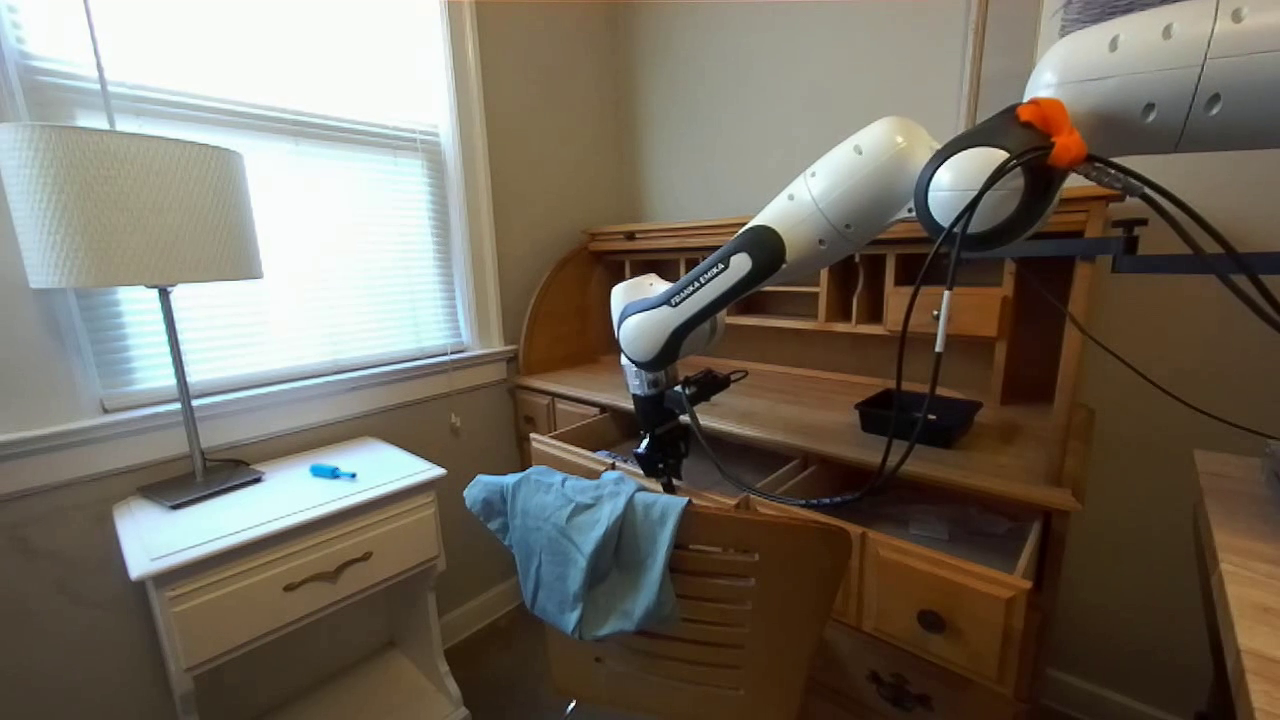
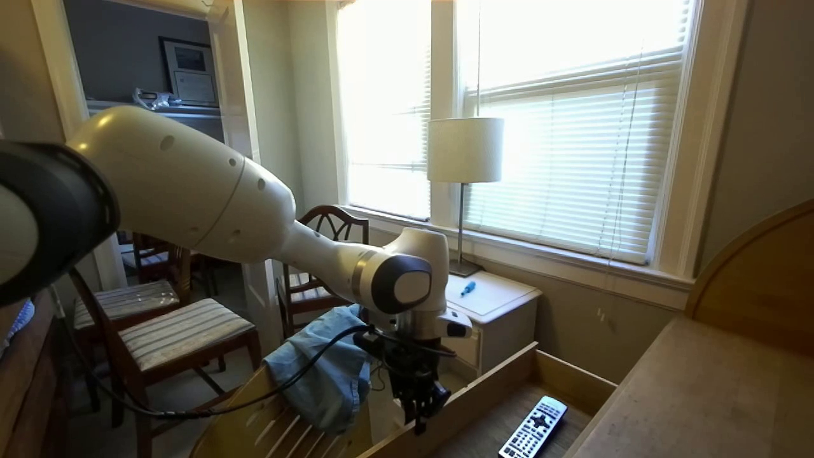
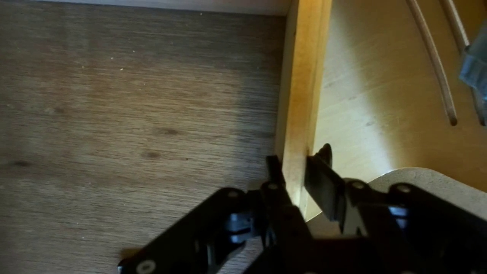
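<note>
My gripper is shut on the top edge of the drawer's front panel (image 3: 304,82), one finger inside the drawer and the other outside, as the wrist view shows. That drawer stands pulled out of the wooden desk, its brown floor (image 3: 150,109) bare in the wrist view. From exterior view 2, my gripper (image 2: 420,408) is at the drawer's rim, and a silver remote control (image 2: 534,429) lies inside the drawer. Exterior view 1 has the gripper (image 1: 667,468) low over the drawer, its fingertips partly hidden behind the chair back.
A wooden chair (image 1: 768,576) with a blue cloth (image 1: 588,540) over its back stands close against the drawer. Another open drawer (image 1: 948,528) is on the right, and a black tray (image 1: 919,415) sits on the desktop. The white nightstand (image 1: 396,468) bears a lamp and a blue object.
</note>
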